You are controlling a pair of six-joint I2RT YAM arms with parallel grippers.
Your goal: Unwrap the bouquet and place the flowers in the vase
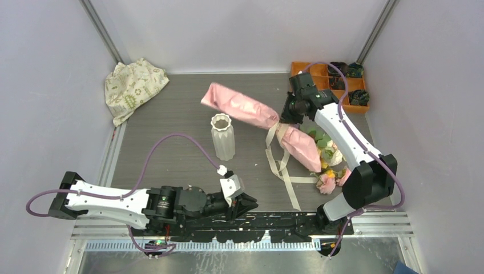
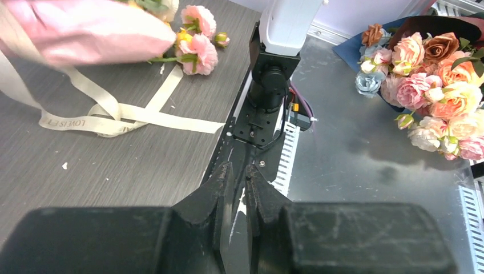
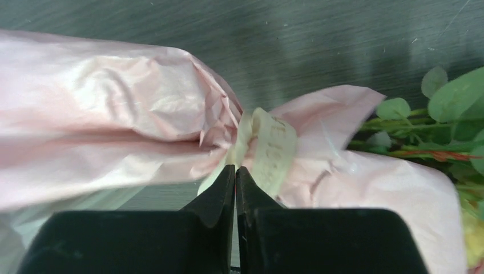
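Observation:
The bouquet in pink wrapping (image 1: 242,105) slants across the right half of the top view, its pink and white flowers (image 1: 327,184) toward the lower right. My right gripper has its fingertips almost together at the tied neck, against the cream ribbon (image 3: 274,151); the exact grip is partly hidden. The ribbon's tails trail down to the table. To the left of the bouquet the white fluted vase (image 1: 223,137) stands upright, its mouth empty. Near the front edge, my left gripper has a narrow gap between its fingers and nothing in it.
An orange compartment box (image 1: 319,71) with dark items sits at the back right. A patterned cloth (image 1: 134,88) lies at the back left. Another bouquet (image 2: 436,85) in dark wrapping is beyond the front rail. Table left of the vase is clear.

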